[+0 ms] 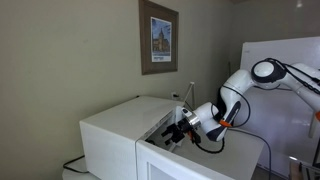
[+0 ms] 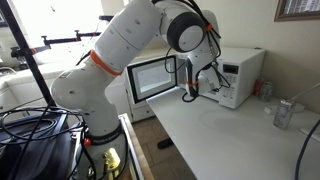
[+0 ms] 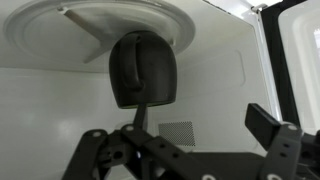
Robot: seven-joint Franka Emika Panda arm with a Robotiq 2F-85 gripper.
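Observation:
A black mug [image 3: 143,70] with its handle facing the camera is on the round turntable [image 3: 190,30] inside a white microwave [image 1: 118,125]. My gripper is open at the microwave's opening, its two fingers wide apart. In the wrist view the mug appears beyond the left finger [image 3: 139,120], and whether they touch is unclear. The right finger [image 3: 262,124] stands clear of it. From the first exterior view the gripper [image 1: 180,134] shows at the front of the cavity, with the mug hard to make out.
The microwave door [image 2: 155,76] hangs wide open beside the arm. A metal drink can [image 2: 283,113] stands on the white table [image 2: 215,140] to the right of the microwave. Much of the tabletop in front is bare. A framed picture [image 1: 159,38] hangs on the wall behind.

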